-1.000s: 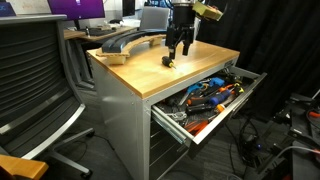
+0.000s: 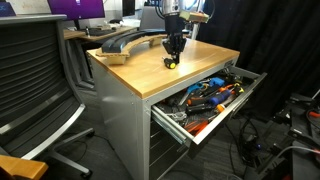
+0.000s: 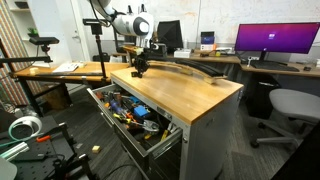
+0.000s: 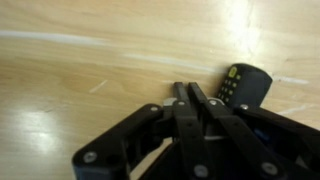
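Observation:
A small black object with a yellow part (image 2: 171, 65) lies on the wooden cabinet top, near the edge above the open drawer. My gripper (image 2: 174, 57) is down right at it and partly covers it. In the wrist view, the black end of an object with small yellow-green marks (image 4: 245, 86) shows to the right of my gripper; the rest runs under the fingers. The fingertips appear close together and low over the wood. Whether anything sits between them is hidden. From the other side, the gripper (image 3: 138, 70) is over the far part of the top.
Below, the open drawer (image 2: 175, 128) is full of tools with blue, red and orange handles. A curved wooden piece (image 2: 125, 45) lies along the top's back edge. Much of the wooden top (image 3: 180, 90) is clear.
My gripper has shifted left and come down onto the black and yellow object. It stood higher and apart from it a second ago. The drawer has not moved.

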